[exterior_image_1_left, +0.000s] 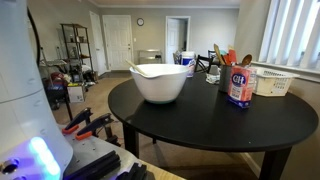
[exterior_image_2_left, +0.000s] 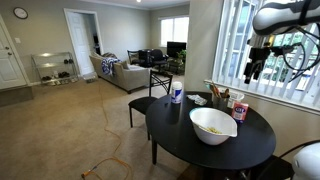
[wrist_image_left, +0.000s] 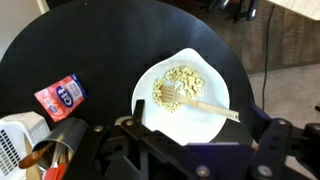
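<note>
A white bowl (wrist_image_left: 146, 98) with a pouring spout sits on the round black table (exterior_image_1_left: 220, 125). Pale yellow pieces (wrist_image_left: 190, 82) lie inside it, and a wooden utensil (wrist_image_left: 205, 105) leans across them, its handle over the rim. From the wrist view, my gripper is above the bowl, its fingers wide open and nothing between them. Exterior view 2 has the gripper high at the upper right, well clear of the table. In exterior view 1 the gripper is out of sight.
Near the bowl stand a red and blue container (exterior_image_1_left: 240, 87), a dark holder of utensils (wrist_image_left: 68, 137) and a white basket (exterior_image_1_left: 273, 82). A white and blue canister (exterior_image_2_left: 176, 92) is toward the table's far side. Bare tabletop lies around the bowl.
</note>
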